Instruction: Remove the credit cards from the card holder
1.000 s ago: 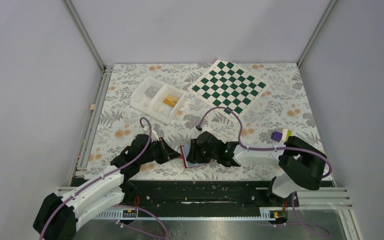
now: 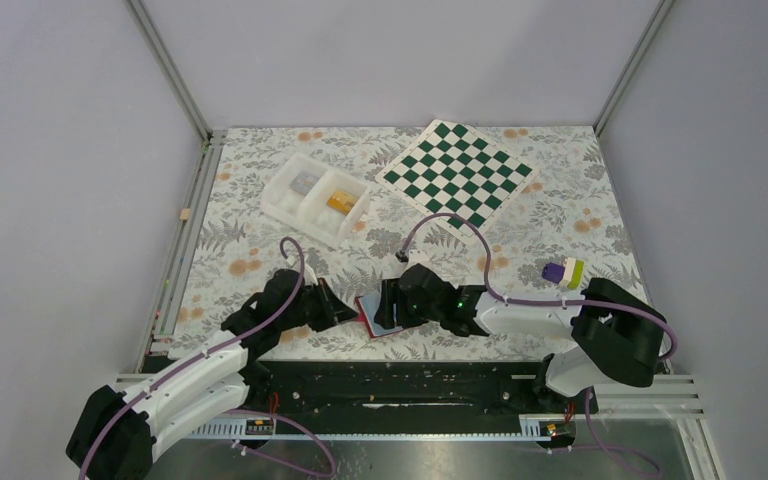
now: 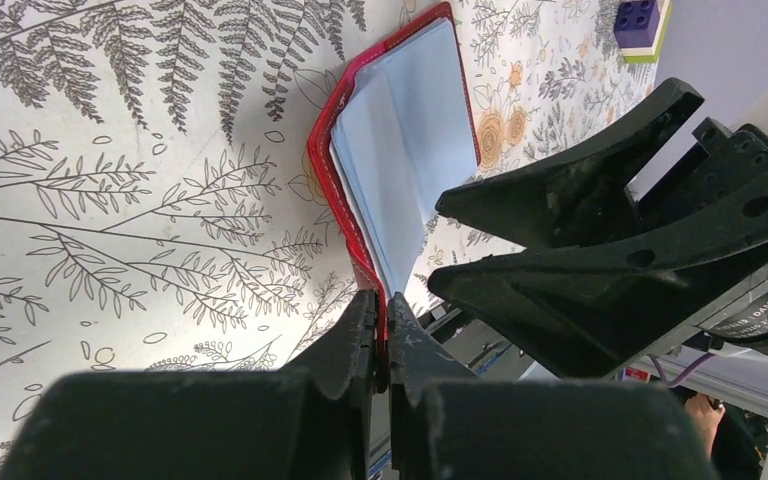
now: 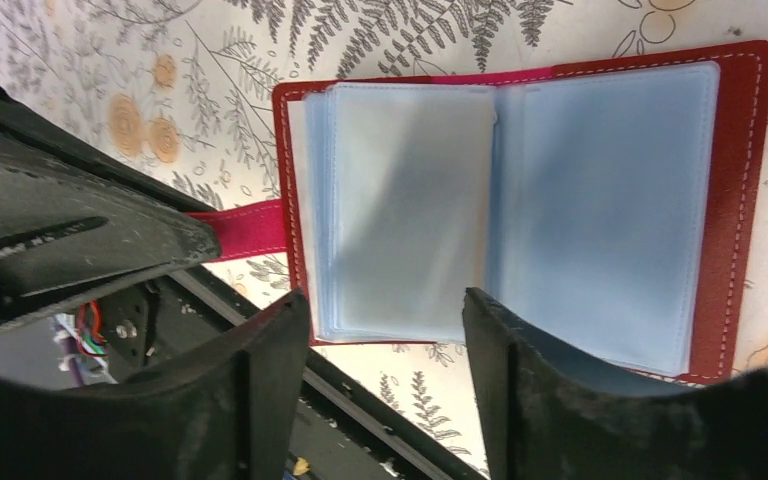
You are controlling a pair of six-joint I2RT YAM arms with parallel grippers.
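The red card holder [image 4: 738, 215] lies spread open on the table, with pale blue, cloudy sleeves [image 4: 410, 200] on both sides. My left gripper is shut on its pink-red strap [image 4: 250, 230], at the left end. Over the holder hovers my right gripper, its fingers apart and nothing between them; the tips stand near the front edge of the left-hand stack of sleeves. Whether cards sit inside the sleeves cannot be made out. An orange card-like piece [image 2: 342, 201] and a greyish one [image 2: 304, 183] lie in separate compartments of the white box [image 2: 332, 233].
At the back stands a green-and-white checkered board [image 2: 460, 175]. Purple, white and green blocks [image 2: 565, 272] lie to the right. The table's front edge [image 2: 400, 360] is close to the holder.
The right gripper's fingers have spread wider, and its arm has shifted slightly to the right. The holder has edged a little leftwards. The left arm looks almost still.
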